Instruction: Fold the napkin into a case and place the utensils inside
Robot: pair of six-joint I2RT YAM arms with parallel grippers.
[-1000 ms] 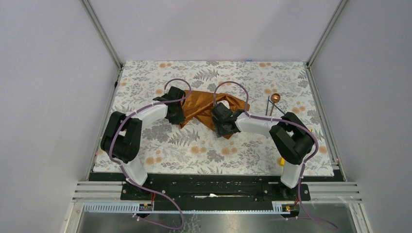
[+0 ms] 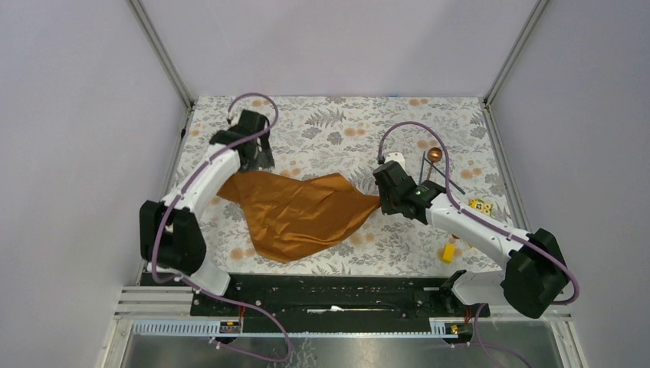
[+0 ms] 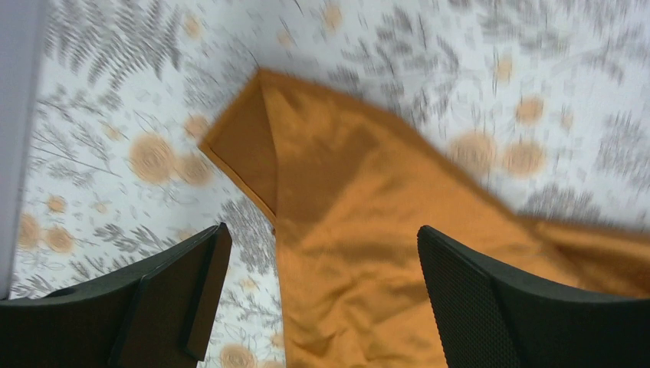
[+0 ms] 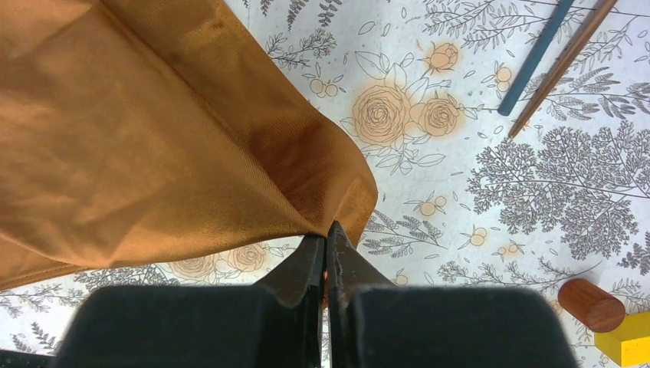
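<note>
The orange-brown napkin [image 2: 299, 215] is spread unevenly over the left and middle of the table, with creases and turned-over edges. My left gripper is open above its left corner, empty. My right gripper is shut on the napkin's right corner, the cloth gathered at the fingertips. A copper ladle [image 2: 434, 153] and two blue sticks [image 4: 563, 65], likely chopsticks, lie at the right, partly behind the right arm in the top view.
A yellow block [image 2: 448, 253], a wooden cylinder [image 4: 591, 304] and a yellow patterned object [image 2: 480, 207] lie at the right. The back of the floral table [image 2: 329, 123] is clear.
The napkin has spread out toward the front and left. My right gripper has moved right with its corner; my left gripper went back and left and has now let go of the cloth.
</note>
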